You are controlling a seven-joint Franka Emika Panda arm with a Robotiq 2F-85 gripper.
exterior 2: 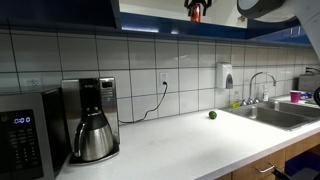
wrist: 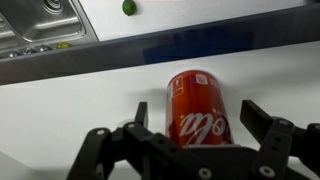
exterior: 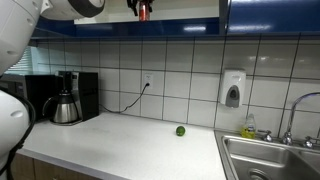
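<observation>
A red can [wrist: 196, 105] with white lettering, seen from above in the wrist view, is between the two dark fingers of my gripper. The fingers are open, with a gap visible on each side of the can. Both exterior views catch the can at the top edge, the red can [exterior: 144, 11] in one and the same can [exterior 2: 196, 13] in the other, level with the open shelf above the counter. Whether its base touches the shelf is hard to tell. Most of the gripper is cut off there.
The white shelf [wrist: 70, 115] has a dark blue front edge [wrist: 240, 40]. Below lies a mostly clear white counter [exterior: 120, 140] with a small green object [exterior: 180, 130]. A sink [exterior: 265, 160] is at the right, a coffee maker [exterior 2: 92, 125] at the other end.
</observation>
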